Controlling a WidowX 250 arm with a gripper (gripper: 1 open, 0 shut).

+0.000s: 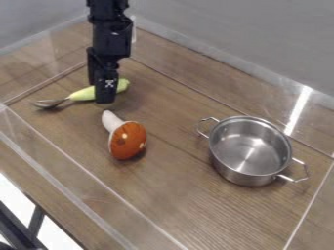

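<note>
The black gripper [105, 92] hangs low at the upper left of the camera view, its fingers open over a pale green, elongated object [82, 95] with a silver utensil end [50, 104] pointing left. The fingers hide part of the green object; whether they touch it is unclear. Below, an orange-brown round object [127, 142] with a white elongated part [111, 120] lies on the wood surface.
A steel pot [248, 146] with two side handles stands on the right of the wooden surface [183, 210]. The middle between gripper and pot is clear.
</note>
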